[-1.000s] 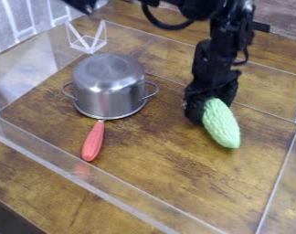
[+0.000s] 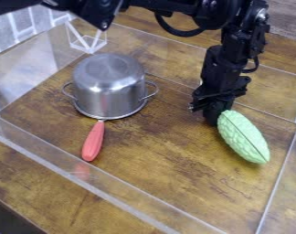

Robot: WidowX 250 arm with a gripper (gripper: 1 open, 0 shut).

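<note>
My black gripper (image 2: 217,109) reaches down from the top right to the upper end of a pale green, bumpy elongated vegetable (image 2: 242,137) on the wooden table. Its fingers are small, dark and partly hidden, so I cannot see clearly whether anything is between them. A steel pot (image 2: 109,84) with two side handles stands to the left, and a red elongated object (image 2: 94,140) lies below it.
A white wire stand (image 2: 87,38) sits at the upper left, near clear plastic edging. The lower middle of the wooden table (image 2: 151,183) is clear.
The green vegetable has shifted to the right and down, its lower end swinging right. My gripper has moved slightly with it. The pot and red object have not moved.
</note>
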